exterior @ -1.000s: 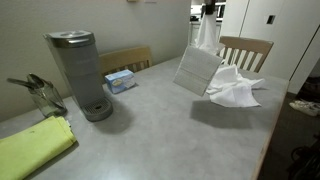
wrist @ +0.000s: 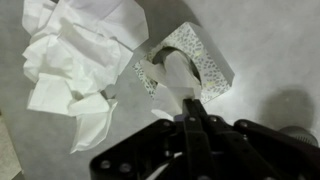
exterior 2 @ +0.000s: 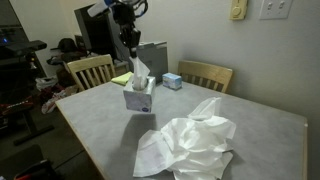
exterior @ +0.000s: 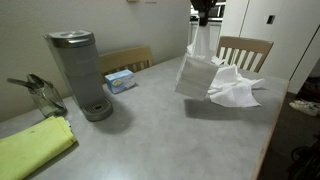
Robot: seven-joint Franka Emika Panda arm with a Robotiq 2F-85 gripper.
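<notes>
My gripper is shut on the top of a white tissue, which is pulled up through the oval opening of a patterned tissue box. In exterior view 2, the box hangs above the table beneath the gripper, joined to it by the stretched tissue. Exterior view 1 shows the box tilted, its plain face toward the camera. Several crumpled white tissues lie spread on the table beside it; in the wrist view this pile is at the left.
A tall grey coffee machine, a small blue box, a glass of utensils and a yellow-green cloth stand along the wall side. Wooden chairs line the table's edges. The table's middle is bare.
The box now hangs a little lower than a second ago, having moved with the gripper and tissue. The crumpled tissues stayed in place.
</notes>
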